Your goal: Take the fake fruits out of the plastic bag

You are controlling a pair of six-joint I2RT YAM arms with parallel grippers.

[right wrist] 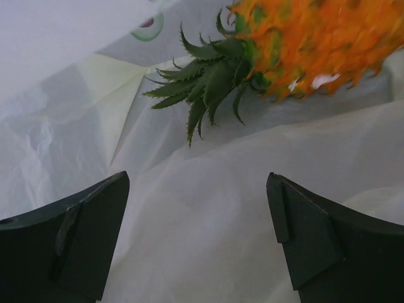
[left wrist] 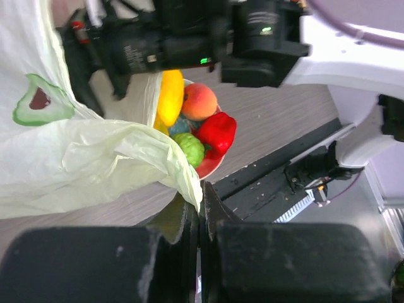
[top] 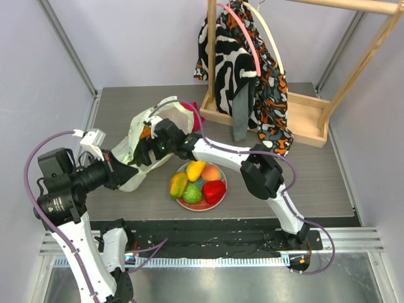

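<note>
The pale plastic bag (top: 136,173) lies on the left half of the table. My left gripper is shut on the bag's rim, pinched at its fingertips. My right gripper is open inside the bag, with nothing between its fingers. An orange fake pineapple (right wrist: 315,44) with green spiky leaves lies above those fingers, toward the upper right of the right wrist view. A plate (top: 181,201) beside the bag holds several fake fruits, among them a red pepper (top: 214,188), a peach (top: 211,173) and a green round fruit (top: 192,192).
A wooden clothes rack (top: 303,113) with hanging garments stands at the back right. A red cloth (top: 194,112) lies behind the bag. The table's right side in front of the rack is clear.
</note>
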